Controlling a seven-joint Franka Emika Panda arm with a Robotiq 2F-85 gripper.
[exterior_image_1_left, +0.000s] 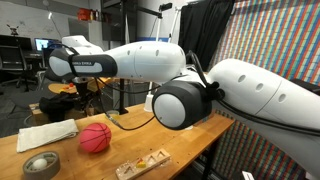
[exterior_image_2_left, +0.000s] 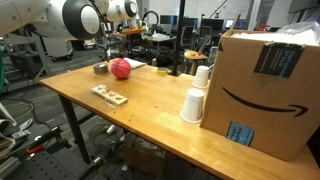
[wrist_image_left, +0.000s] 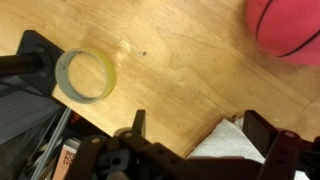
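A red ball (exterior_image_1_left: 95, 137) with dark seams rests on the wooden table; the wrist view shows part of the ball (wrist_image_left: 287, 25) at top right. Near the table's left end lies a tape roll (exterior_image_1_left: 42, 164), while another, yellow one (wrist_image_left: 106, 65) appears at upper left in the wrist view. A folded white cloth (exterior_image_1_left: 47, 135) lies behind the roll, and its corner (wrist_image_left: 225, 142) peeks out between the fingers. My gripper points down above the table, open, its dark fingertips wide apart. No object shows held between them.
A pale wooden board (exterior_image_2_left: 109, 96) with small items lies toward the table's front edge. White cups (exterior_image_2_left: 192, 105) and a large cardboard box (exterior_image_2_left: 258, 95) stand farther along. Bare tabletop (exterior_image_2_left: 150, 118) lies between board and cups.
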